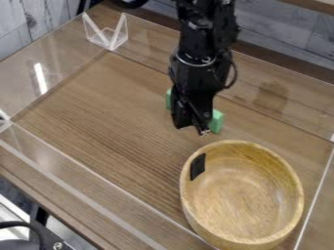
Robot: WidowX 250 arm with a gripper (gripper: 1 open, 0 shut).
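My gripper [189, 121], black, hangs from the arm in the middle of the camera view, low over the wooden surface, just above and left of the bowl. A green object [214, 121] lies behind it and is partly hidden by it, with green showing on both sides. The fingers are dark and small here, and I cannot make out whether anything is between them. A round tan bowl [244, 195] with a small black patch on its left rim stands at the lower right.
A white wire-like holder [107, 31] stands at the back left. The left and middle of the wooden surface [98, 127] are otherwise clear. Walls edge the back and left, and dark cables show at the lower left.
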